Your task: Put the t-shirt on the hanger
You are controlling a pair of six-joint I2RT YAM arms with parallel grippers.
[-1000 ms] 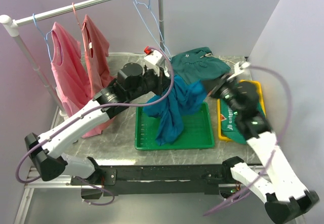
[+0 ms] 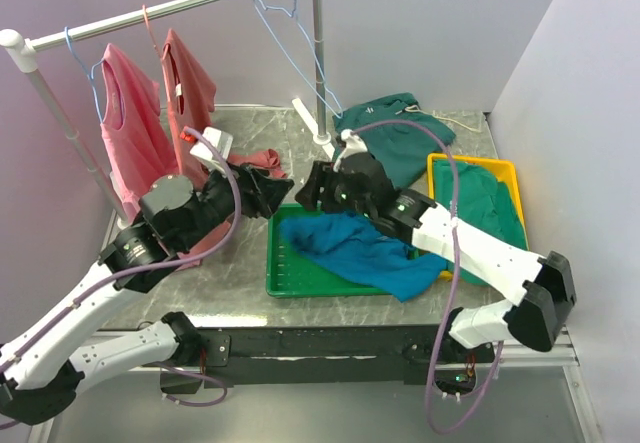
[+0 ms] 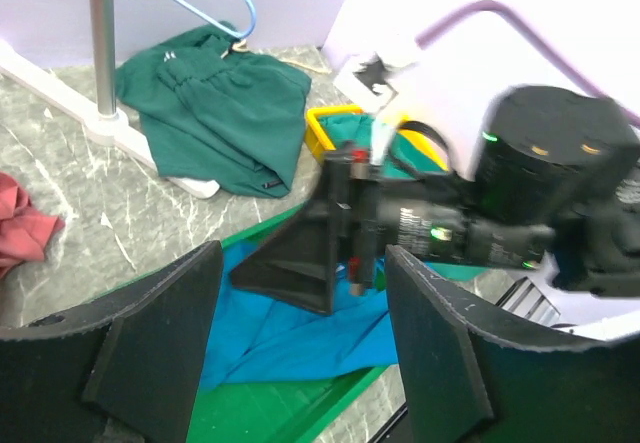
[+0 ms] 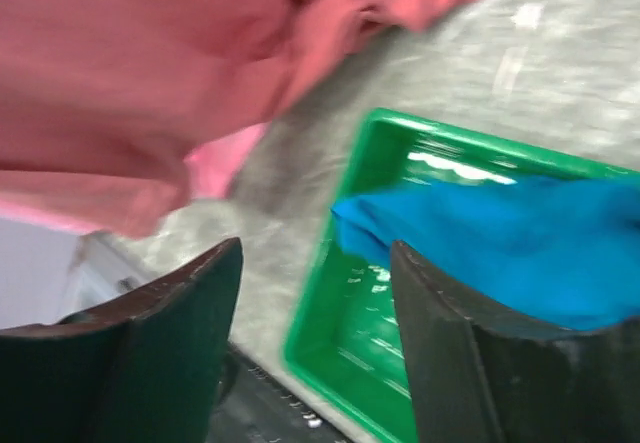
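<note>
A blue t-shirt (image 2: 358,251) lies crumpled across the green tray (image 2: 292,281), part of it spilling over the right rim. Above the tray's back left corner my left gripper (image 2: 281,196) is open and holds nothing. My right gripper (image 2: 308,193) faces it from the right, also open; the right wrist view shows the blue cloth (image 4: 500,238) below its fingers, apart from them. An empty light blue hanger (image 2: 296,38) hangs at the right end of the metal rail (image 2: 170,8).
Two pink garments (image 2: 137,128) hang at the left of the rail. A dark green garment (image 2: 390,133) lies behind the tray, and green cloth (image 2: 485,203) fills the yellow tray (image 2: 512,178) at right. A red cloth (image 2: 262,161) lies near the left gripper.
The blue shirt was lifted between the grippers; now it lies released on the tray. The right gripper has swung left, and the left has drawn back left.
</note>
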